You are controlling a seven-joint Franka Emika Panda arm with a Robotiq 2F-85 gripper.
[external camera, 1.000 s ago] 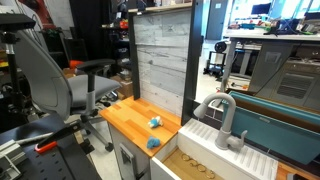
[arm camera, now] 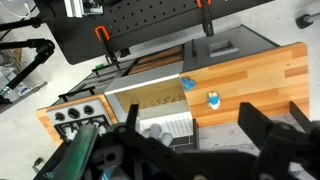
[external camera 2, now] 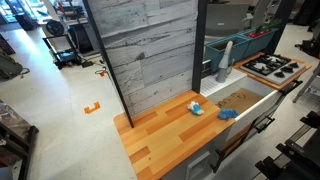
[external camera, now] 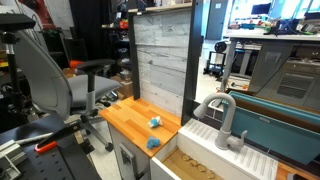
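Seen from above in the wrist view, my gripper is open, its two dark fingers far apart at the lower edge with nothing between them. Beyond it lies the wooden counter [arm camera: 258, 78]. A small blue item [arm camera: 188, 83] rests at the counter's edge beside the sink; exterior view 2 also has this blue item [external camera 2: 228, 113]. A second small item, blue and white [arm camera: 213, 99], lies farther in on the wood, and exterior view 1 shows the blue-and-white item [external camera: 155, 122] clear of the wall. Both are too small to identify surely. The gripper is out of both exterior views.
A grey faucet [external camera: 228, 122] rises behind the pale sink basin [external camera: 178, 169], which has a brown bottom. Grey wood-look panelling [external camera 2: 150, 55] backs the counter. A stovetop [external camera 2: 270, 66] stands beyond the sink. Much of the wooden surface is bare.
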